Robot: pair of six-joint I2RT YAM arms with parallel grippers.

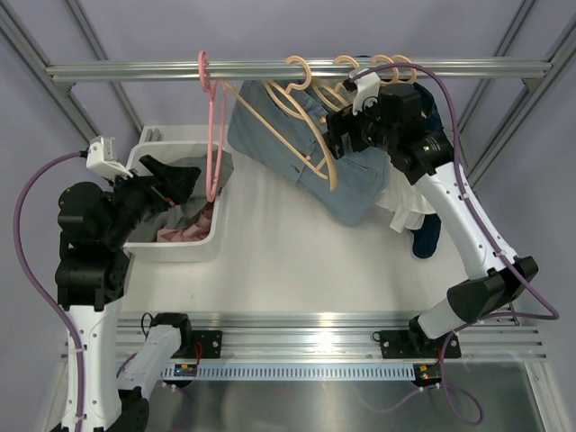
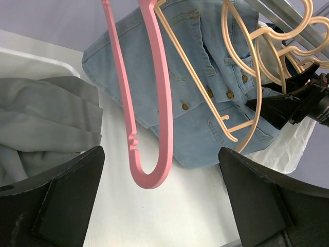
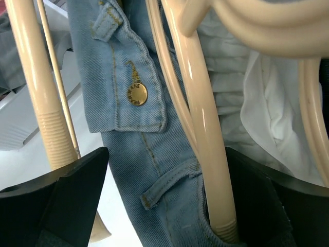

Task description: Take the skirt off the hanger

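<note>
A blue denim skirt [image 1: 351, 193] with brass buttons hangs among cream plastic hangers [image 1: 328, 171] on the rail. My right gripper [image 1: 342, 130] is at the skirt, open around a hanger bar and denim in the right wrist view, where a button [image 3: 137, 93] shows close up. My left gripper [image 1: 175, 184] is open beside an empty pink hanger [image 2: 164, 118], left of the skirt.
A white bin [image 1: 166, 250] with grey and pink cloth stands at left below the rail [image 1: 135, 70]. A white garment [image 1: 405, 198] and dark item hang right of the skirt. The middle floor is clear.
</note>
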